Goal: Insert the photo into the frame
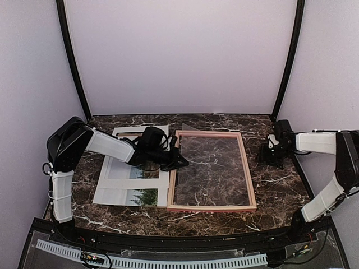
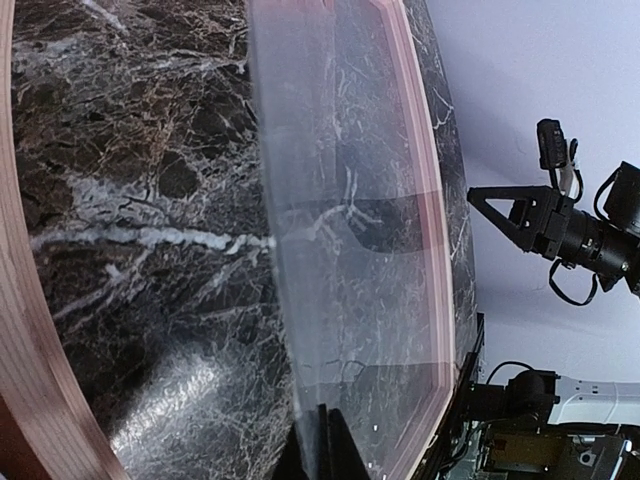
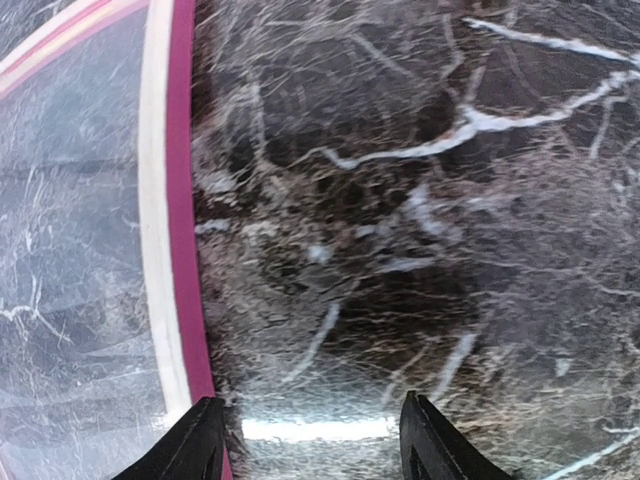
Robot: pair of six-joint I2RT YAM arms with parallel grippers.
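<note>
My left gripper [image 1: 183, 163] is above the left bar of the pale wooden frame [image 1: 245, 159]. In the left wrist view its shut fingers [image 2: 345, 455] pinch the edge of a clear sheet [image 2: 330, 250]. That sheet spans most of the frame's opening, its left edge raised and a gap left beside the left bar. The landscape photo [image 1: 145, 196], with a white band across it, lies flat left of the frame, partly hidden by my left arm. Right of the frame, my right gripper stands open with nothing between its fingers.
Bare dark marble table [image 3: 420, 300] lies between the frame's right side and the right wall. A black rail [image 1: 168, 242] runs along the front edge. Free strips of table remain behind and in front of the frame.
</note>
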